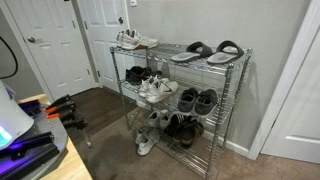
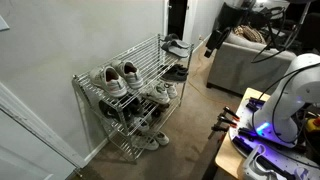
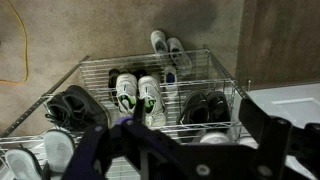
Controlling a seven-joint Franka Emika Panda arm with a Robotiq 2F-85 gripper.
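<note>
A wire shoe rack (image 1: 186, 66) with several shelves stands against the wall, holding several pairs of shoes. In exterior view 1, white sneakers (image 1: 136, 41) and dark open-backed slides (image 1: 226, 52) lie on its top shelf. White shoes (image 1: 157, 90) and dark shoes (image 1: 197, 101) sit on the shelf below. My gripper (image 1: 68, 104) is open, in front of the rack and apart from it. From the wrist camera, white sneakers (image 3: 150, 98) and dark shoes (image 3: 217, 106) show ahead of the black fingers (image 3: 258, 125). The contact area between the fingertips is partly hidden.
Light shoes (image 3: 168, 46) lie at the rack's far side in the wrist view. A wooden table edge (image 1: 68, 168) bounds my base. Bare carpet (image 2: 195, 125) lies between rack and table. A sofa (image 2: 238, 58) stands behind.
</note>
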